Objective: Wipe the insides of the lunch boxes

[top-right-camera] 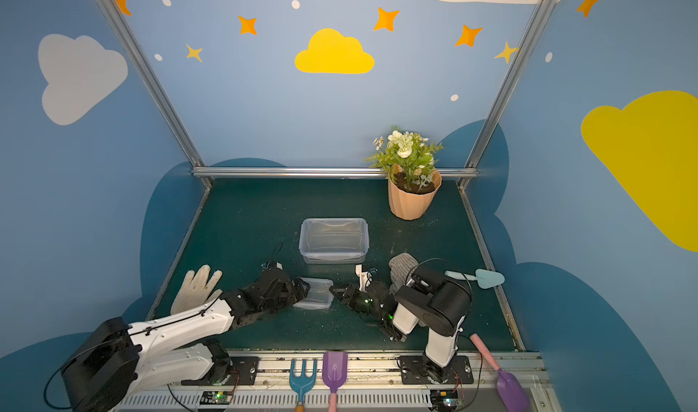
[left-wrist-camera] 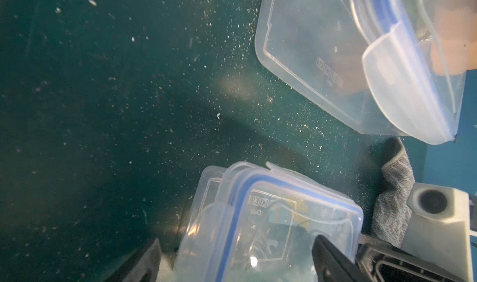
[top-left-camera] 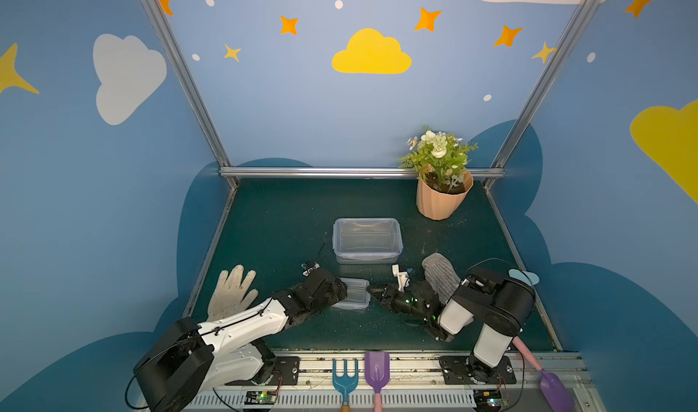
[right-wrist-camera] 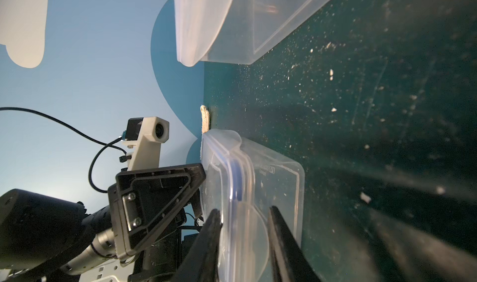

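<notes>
A small lidded clear lunch box [top-left-camera: 354, 295] lies near the front centre, between my two grippers. My left gripper is open at one end of it, its fingers either side of the box in the left wrist view. My right gripper is open at the other end, fingers astride the box's clipped rim. A larger clear box [top-left-camera: 367, 239] stands just behind. A grey cloth [top-left-camera: 440, 270] lies to the right, partly hidden by my right arm.
A potted plant [top-left-camera: 441, 194] stands at the back right. A white glove [top-left-camera: 229, 295] lies at left, a light blue scoop [top-right-camera: 487, 278] at right. Garden tools lie along the front rail. The back left is clear.
</notes>
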